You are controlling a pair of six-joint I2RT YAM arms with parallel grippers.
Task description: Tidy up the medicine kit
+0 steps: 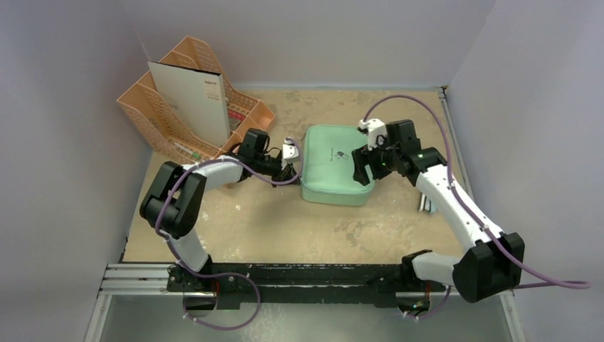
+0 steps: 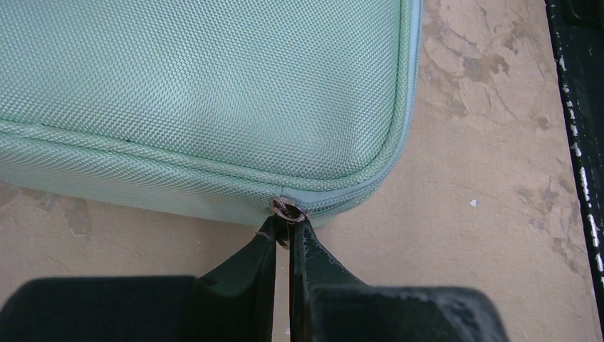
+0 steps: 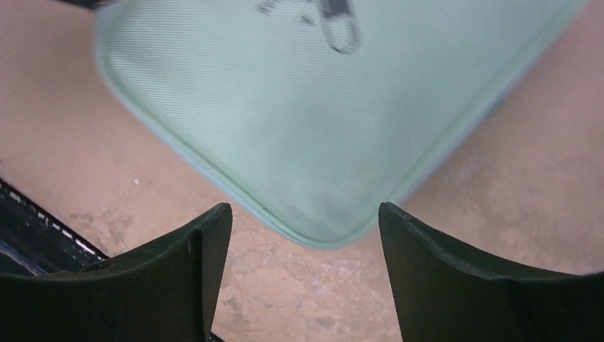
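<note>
A mint-green fabric medicine kit (image 1: 335, 160) with its lid down sits mid-table. At its near-left corner my left gripper (image 1: 292, 178) is shut on a small zipper pull (image 2: 288, 211) on the seam. My right gripper (image 1: 363, 171) hovers over the lid's right side, its fingers apart with nothing between them; the right wrist view is blurred, showing the lid (image 3: 299, 114) below.
An orange organizer (image 1: 141, 114) with a white board (image 1: 186, 100) and small items stands at the back left. Thin objects (image 1: 426, 203) lie right of the kit. The near table is clear.
</note>
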